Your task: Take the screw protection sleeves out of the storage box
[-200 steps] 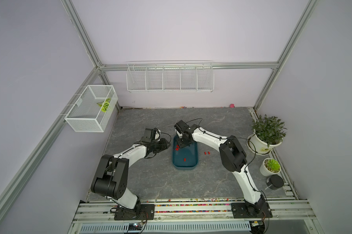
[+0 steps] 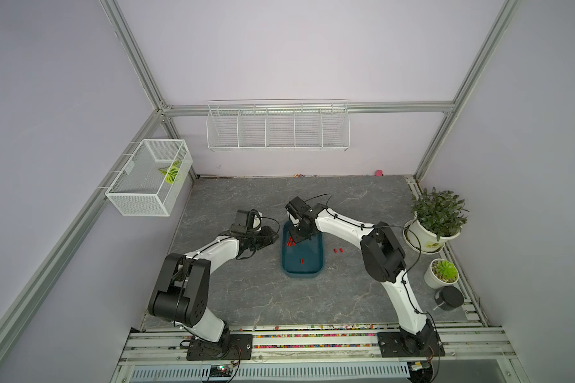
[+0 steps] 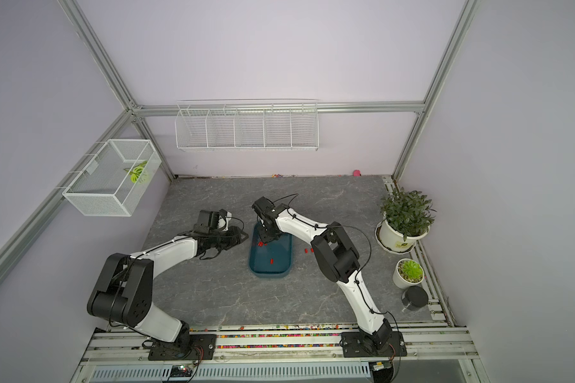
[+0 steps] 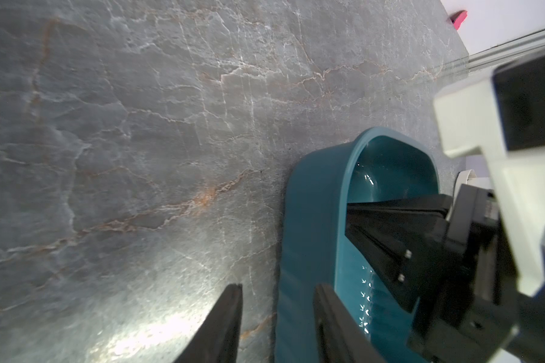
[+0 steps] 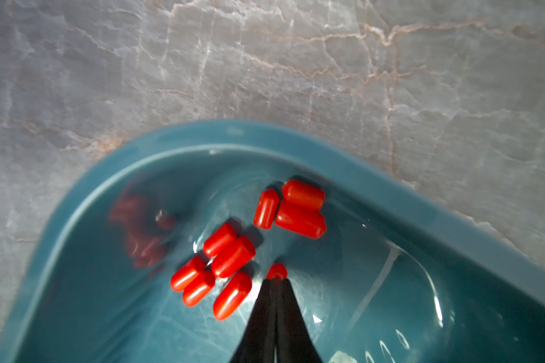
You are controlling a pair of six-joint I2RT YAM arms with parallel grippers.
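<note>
The dark teal storage box [image 2: 302, 275] stands mid-table. Several red screw protection sleeves [image 5: 233, 256] lie near its far-left corner in the right wrist view, and a lone sleeve [image 2: 302, 261] is nearer the front. My right gripper reaches inside the box with its fingers shut together. One partly hidden sleeve [image 5: 277, 270] shows right at the fingertips, with nothing visible between them. Outside the box's left wall, my left gripper is open and empty; its right finger overlaps the wall in view, and contact cannot be judged.
Two red sleeves [image 2: 337, 250] lie on the table right of the box. A potted plant [image 2: 437, 217], a small succulent [image 2: 445, 270] and a dark mug [image 2: 449, 298] line the right edge. Bare table lies in front of the box.
The right arm has shifted slightly to the right, and more red shows beside its gripper in the box. In the top left view the left arm looks unmoved.
</note>
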